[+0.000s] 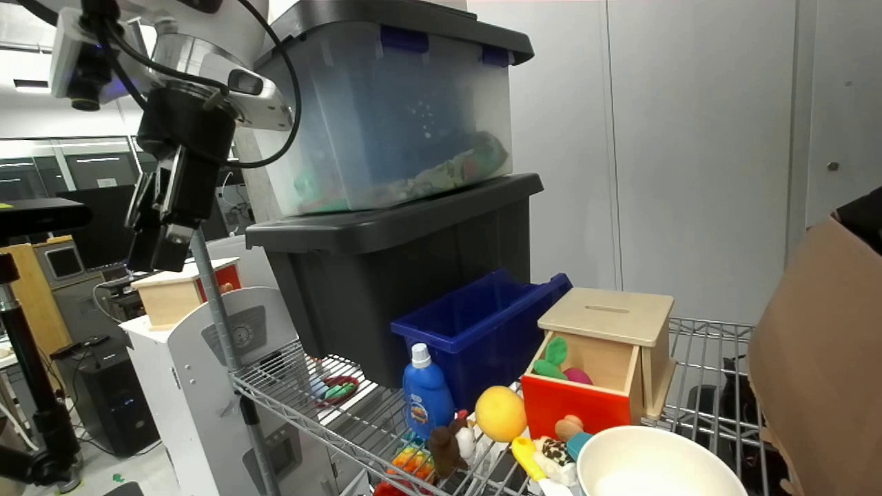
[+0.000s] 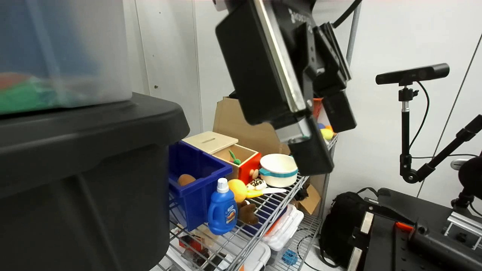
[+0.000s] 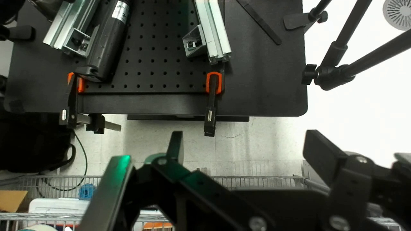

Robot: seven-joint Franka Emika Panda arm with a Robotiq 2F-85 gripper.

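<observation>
My gripper is open, its two fingers wide apart with nothing between them in the wrist view. High at the left of exterior view 1, the gripper hangs in the air, clear of the shelf items. On the wire shelf stand a blue detergent bottle [image 1: 427, 397], a yellow ball [image 1: 500, 413] and a wooden box with its red-fronted drawer [image 1: 579, 406] pulled out. Inside the drawer lie a green-leaved toy [image 1: 552, 360] and something magenta. A white pot [image 2: 278, 166] with teal handles sits beside the drawer.
Large stacked storage bins [image 1: 397, 124] rise behind the shelf's left part. A blue bin [image 2: 199, 180] with a brown item inside adjoins the bottle. Below the gripper in the wrist view are a black table [image 3: 266, 77] with clamps and open floor. Cardboard [image 1: 827, 355] borders the right.
</observation>
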